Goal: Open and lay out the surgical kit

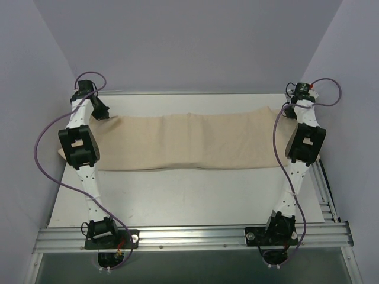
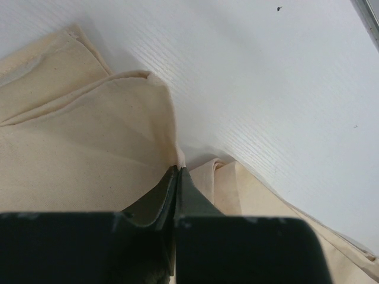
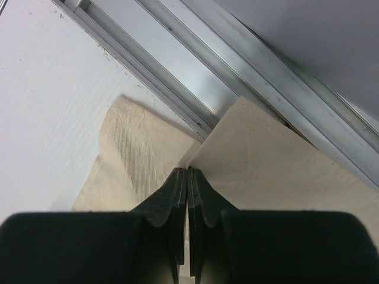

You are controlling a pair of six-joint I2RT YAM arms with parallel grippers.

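Note:
A wide beige cloth (image 1: 189, 142) lies across the table, stretching between both arms. At its far left corner, my left gripper (image 1: 104, 115) is shut on the cloth; in the left wrist view a fold of the cloth (image 2: 130, 112) runs into the closed fingertips (image 2: 185, 174). On the far right, my right gripper (image 1: 286, 112) is shut too. From the right wrist view, its fingers (image 3: 201, 192) pinch the cloth edge (image 3: 237, 148) where one layer overlaps another. The pinched fabric itself is mostly hidden behind the fingers.
The white table (image 1: 189, 198) is bare in front of the cloth, with a narrow bare strip behind it. Metal rails (image 3: 195, 65) run close beside the right gripper, and a grey wall (image 3: 331, 41) rises beyond them. No other objects are on the table.

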